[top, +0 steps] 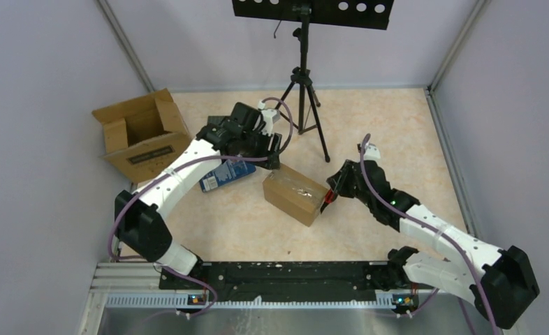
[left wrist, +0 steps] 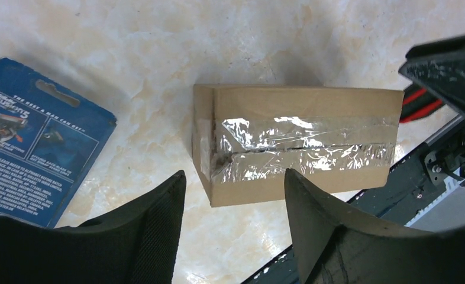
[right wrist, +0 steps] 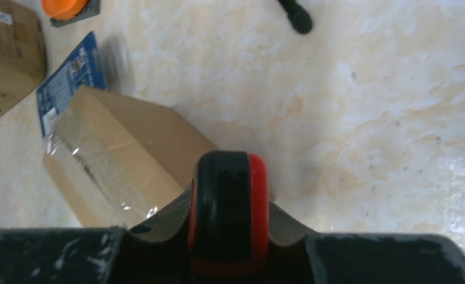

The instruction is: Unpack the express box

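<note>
A brown cardboard box (top: pixel 293 197) sealed with clear tape lies on the table between my two arms. My right gripper is shut on a red and black utility knife (top: pixel 330 198), held beside the box's right end with its tip pointing down. Whether the blade touches the box is hard to tell. Over the box's other end hangs my left gripper, open and with nothing held. The tape runs along the box's top face in the left wrist view.
A blue printed package (top: pixel 228 174) lies left of the box, partly under my left arm. An open, empty-looking carton (top: pixel 146 136) stands at far left. A black tripod stand (top: pixel 304 77) rises at the back. Table on the right is clear.
</note>
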